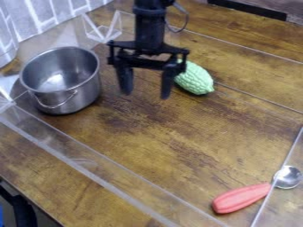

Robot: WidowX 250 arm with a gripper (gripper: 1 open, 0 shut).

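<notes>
My black gripper (145, 87) hangs over the wooden table between a steel pot and a green bumpy vegetable, blurred, its two fingers spread apart with nothing visible between them. The steel pot (59, 82) stands at the left with a wire handle against its side. The green vegetable (194, 80) lies just right of the gripper, partly behind it.
A spoon with a red handle (242, 198) lies at the front right. The middle and front left of the table (142, 160) are clear. Transparent strips edge the work area, and a white ridged surface stands at the back left.
</notes>
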